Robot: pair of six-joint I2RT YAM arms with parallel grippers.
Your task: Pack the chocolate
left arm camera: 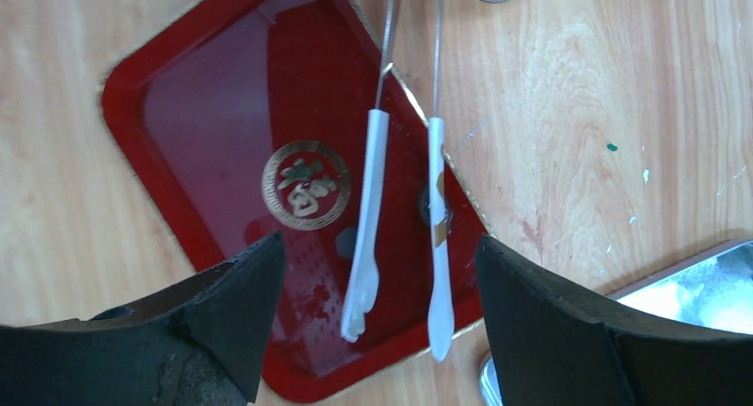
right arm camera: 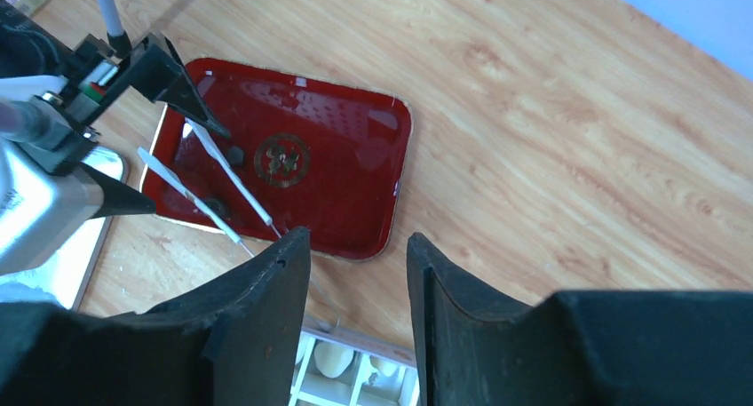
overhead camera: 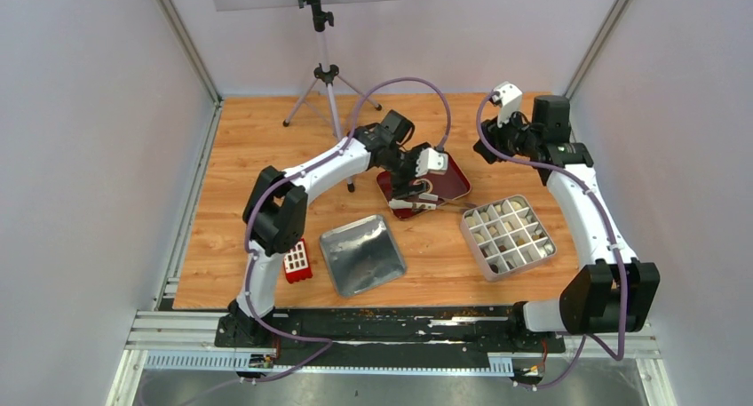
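Observation:
A red tray (left arm camera: 204, 131) holds two long white-handled utensils, the first (left arm camera: 371, 193) and the second (left arm camera: 439, 282), their thin metal shafts reaching past the rim. My left gripper hangs over the tray, fingers apart around the handles, not visibly gripping either. My right gripper is to the tray's right, fingers part open with nothing between them, above bare wood behind a divided box (overhead camera: 506, 237) holding pale pieces in several compartments.
A silver square tray (overhead camera: 362, 255) lies front centre; a red slotted block (overhead camera: 297, 260) is front left. A tripod (overhead camera: 327, 77) stands at the back. Bare wood is free at the back right.

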